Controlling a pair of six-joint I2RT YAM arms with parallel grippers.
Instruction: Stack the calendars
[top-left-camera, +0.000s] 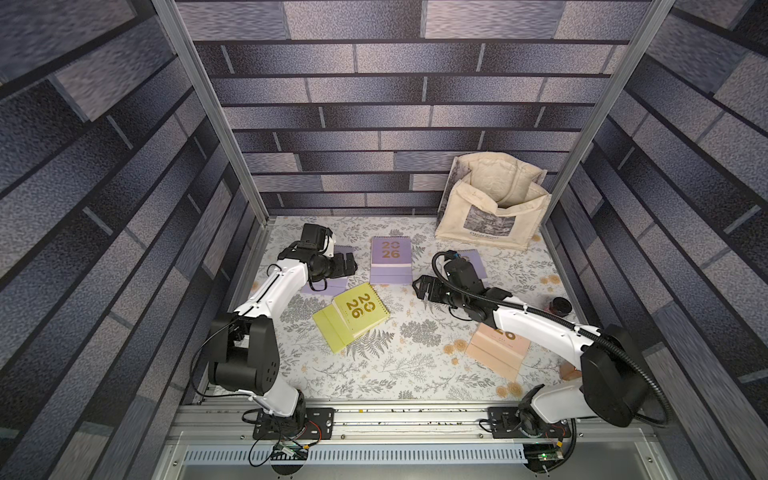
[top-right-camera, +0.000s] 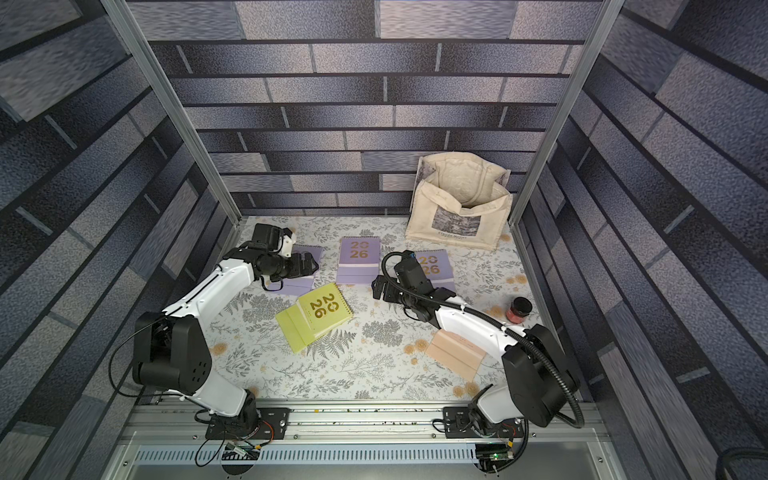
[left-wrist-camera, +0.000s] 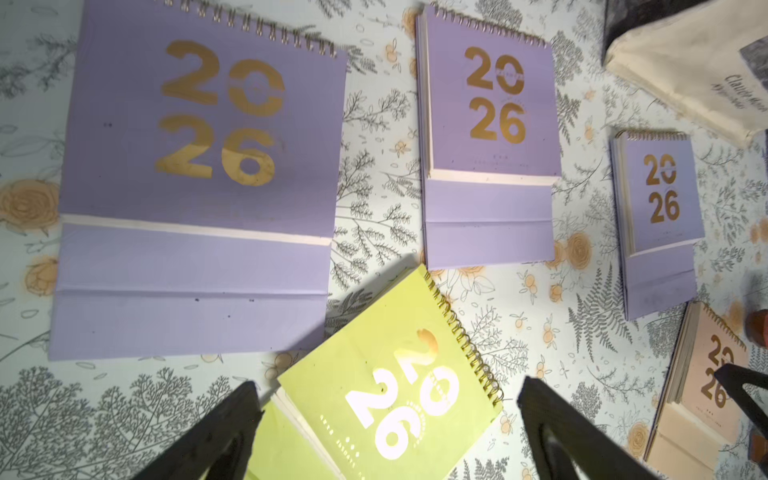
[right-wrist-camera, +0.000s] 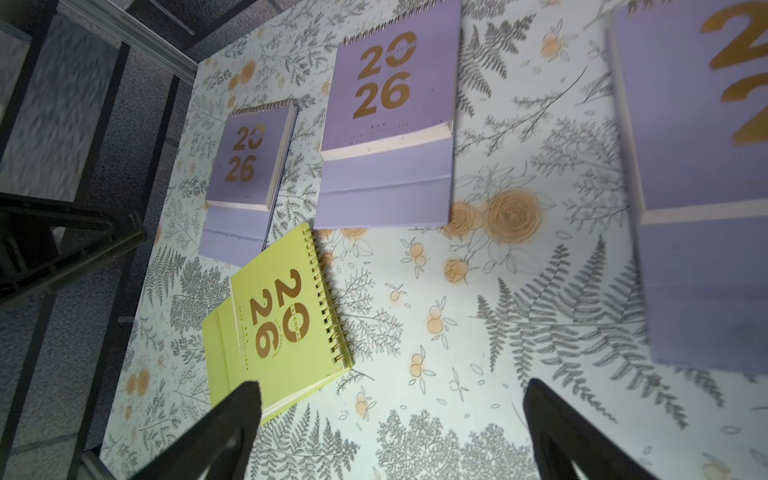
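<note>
A purple calendar (top-left-camera: 391, 260) lies flat at the middle, with another (left-wrist-camera: 200, 160) left of it, under my left gripper (top-left-camera: 344, 264), and a third (top-right-camera: 430, 264) to its right, behind my right gripper (top-left-camera: 424, 286). A yellow calendar (top-left-camera: 352, 316) lies angled in front of the left and middle ones. A peach calendar (top-left-camera: 496, 352) lies at the right front, partly hidden by the right arm. Both grippers hang open above the table, nothing between their fingers.
A cream canvas bag (top-left-camera: 492, 200) stands at the back right. A small dark-lidded jar (top-right-camera: 518, 313) sits at the right edge. The front middle of the table is clear.
</note>
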